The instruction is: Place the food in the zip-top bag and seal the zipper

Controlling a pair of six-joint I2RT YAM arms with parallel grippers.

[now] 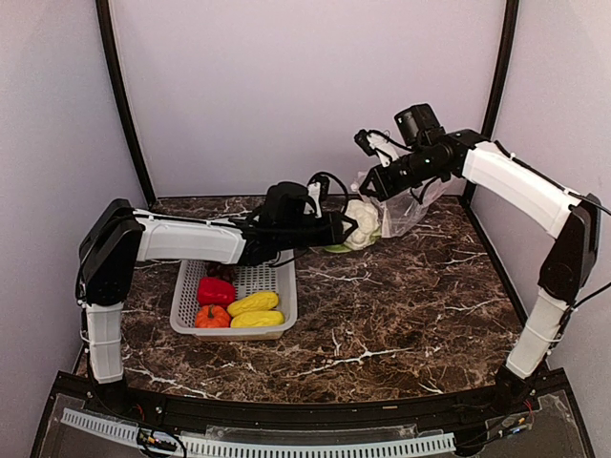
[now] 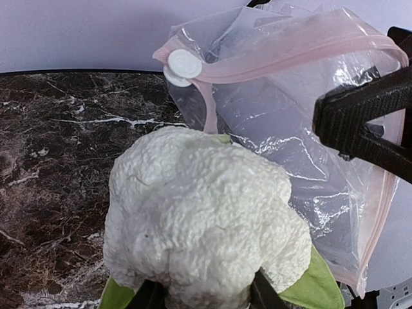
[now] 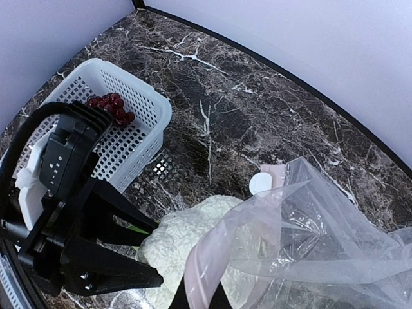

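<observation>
My left gripper (image 1: pixel 348 227) is shut on the white cauliflower (image 1: pixel 363 224), whose green leaves show below it in the left wrist view. Its head fills the middle of that view, in front of the clear bag's (image 2: pixel 290 148) open mouth. At the rim's left end sits a white zipper slider (image 2: pixel 185 64) on pink strip. In the right wrist view, film from the bag (image 3: pixel 322 241) covers the right side of the cauliflower (image 3: pixel 180 238); how far it is inside cannot be told. My right gripper is shut on the bag's pink rim, holding it up.
The white basket (image 1: pixel 179 296) at left holds a red pepper (image 1: pixel 216 291), an orange pumpkin (image 1: pixel 212 317), two yellow items (image 1: pixel 256 320) and dark red grapes (image 3: pixel 112 108). Both grippers are close together near the back wall. The table's (image 1: pixel 401 324) front right is clear.
</observation>
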